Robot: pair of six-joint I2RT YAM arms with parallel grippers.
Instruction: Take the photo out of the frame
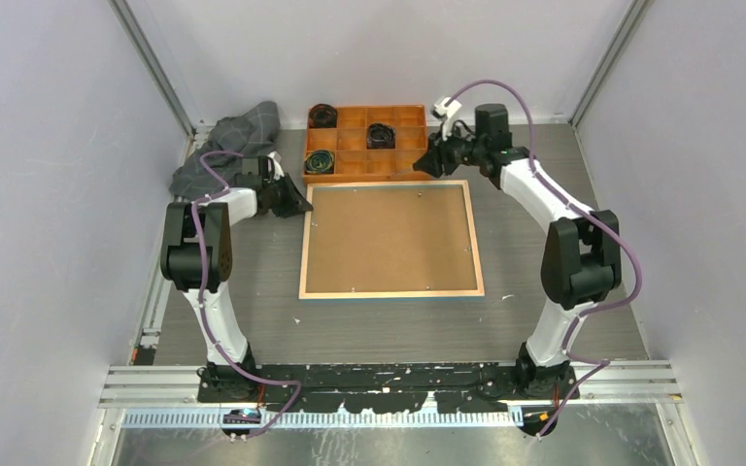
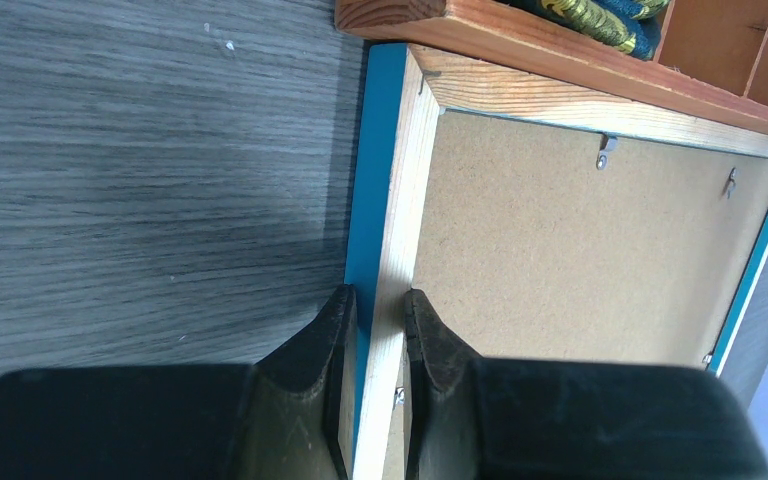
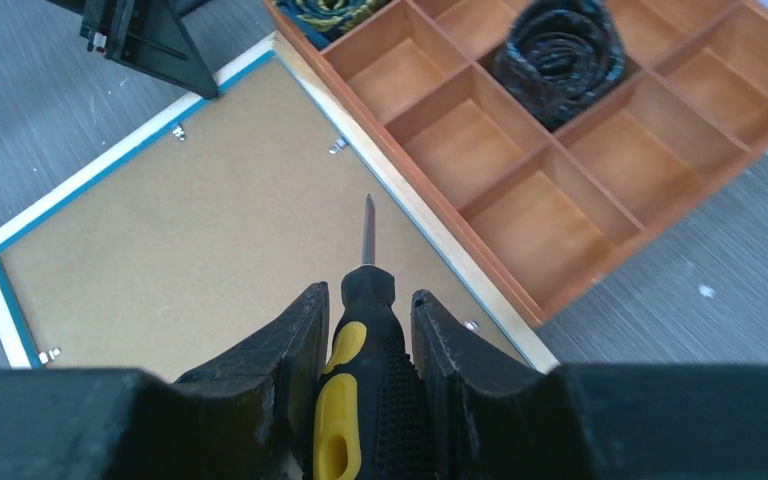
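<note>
The picture frame [image 1: 477,252] lies face down on the table, its brown backboard [image 1: 391,243] in place; the photo is hidden. Small metal clips, such as a clip [image 2: 606,150], sit along the backboard's edges. My left gripper is shut on the frame's left side bar, near the far left corner. A screwdriver [image 3: 365,340] with a black and yellow handle is gripped in my right gripper, its thin blade pointing away from the fingers. In the top view my right gripper [image 1: 425,169] hovers around the frame's far edge by the wooden box.
A wooden compartment box [image 1: 352,144] stands against the frame's far edge, with several dark coiled bundles in it. Grey cloth [image 1: 238,136] lies at the far left. Bare table shows in front of the frame and to its right.
</note>
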